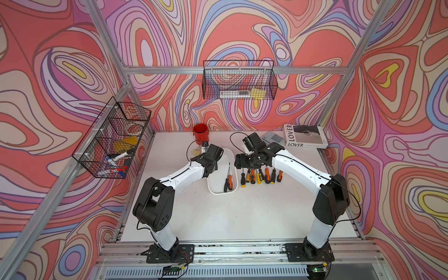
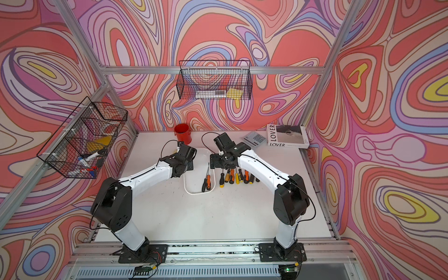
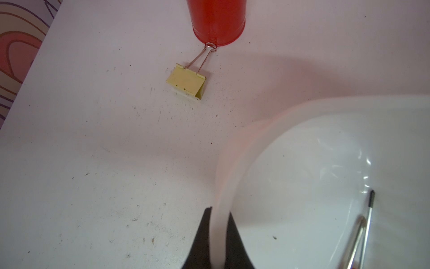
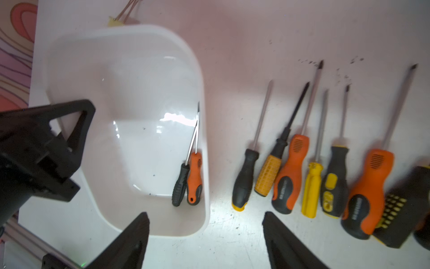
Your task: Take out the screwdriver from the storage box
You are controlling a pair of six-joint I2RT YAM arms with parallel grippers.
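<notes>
Inside the white storage box (image 4: 130, 174), two screwdrivers lie against the right wall: a black-handled one (image 4: 180, 184) and an orange-handled one (image 4: 194, 179), shafts pointing to the back. My left gripper is shut on the box's left rim, one finger outside and one inside. The right gripper stands open above the table, with nothing between its fingers; in its wrist view the two screwdrivers appear ahead and left of centre. From the top left view, my right gripper (image 1: 240, 161) is just right of the box, and its tips are too small to make out.
Several screwdrivers lie in a row right of the box, such as one with a black handle (image 4: 244, 181) and one with an orange handle (image 4: 291, 179). A red bucket (image 1: 201, 132) and yellow clip (image 3: 186, 81) are behind. The front table (image 1: 228, 217) is clear.
</notes>
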